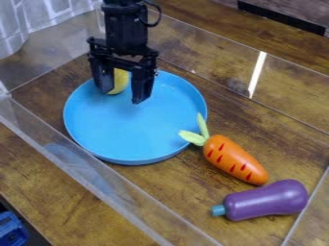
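Observation:
My black gripper (122, 77) hangs over the back left of a blue round plate (135, 125). Its two fingers point down, spread apart on either side of a yellow object (115, 79) at the plate's back, which is partly hidden behind the gripper. I cannot tell whether the fingers touch it.
A toy carrot (233, 159) with a pale green top lies right of the plate. A purple eggplant (264, 200) lies at the front right. Clear walls border the wooden surface (257, 106), whose back right is free. A blue item (11, 231) shows at the lower left.

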